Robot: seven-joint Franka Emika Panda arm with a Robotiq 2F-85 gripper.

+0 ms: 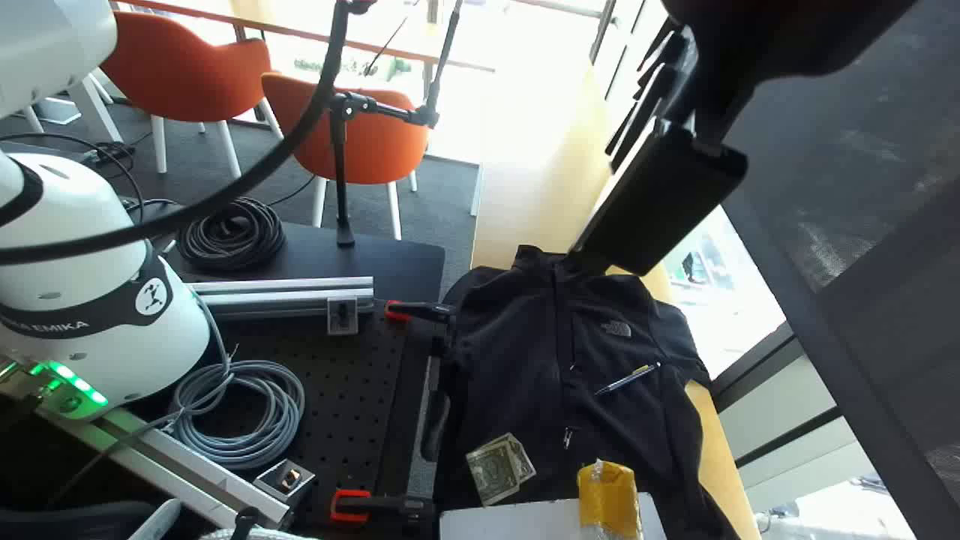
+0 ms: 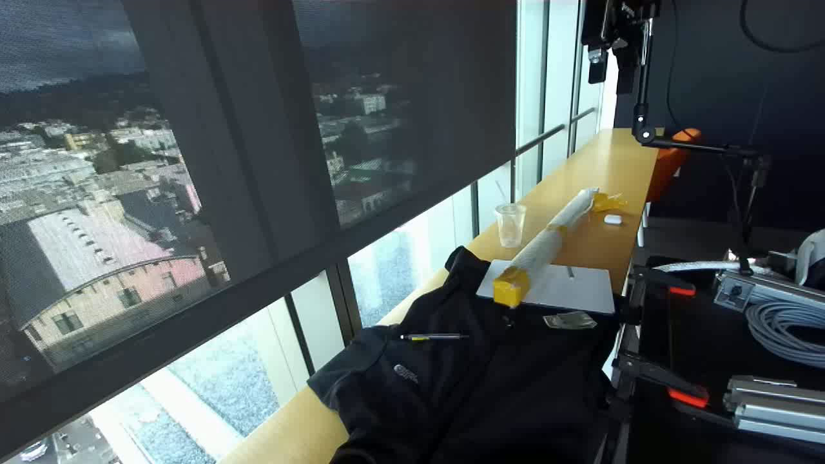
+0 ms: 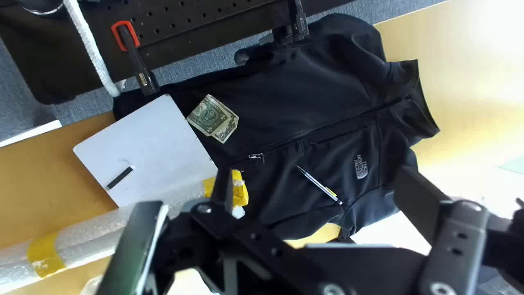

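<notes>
My gripper stands open in the wrist view, its fingers far apart with nothing between them. It is raised above a black jacket spread over the wooden ledge. A silver pen with a yellow mark lies on the jacket, near its white logo, and shows in the gap between the fingers from above. Folded dollar bills rest on the jacket by the edge of a white board. In the second exterior view the gripper hangs high at the upper right, well clear of the jacket.
A bubble-wrapped roll with yellow tape lies across the white board and along the ledge. Beside it stands a clear plastic cup. Windows border one side; clamps and a black pegboard table border the other.
</notes>
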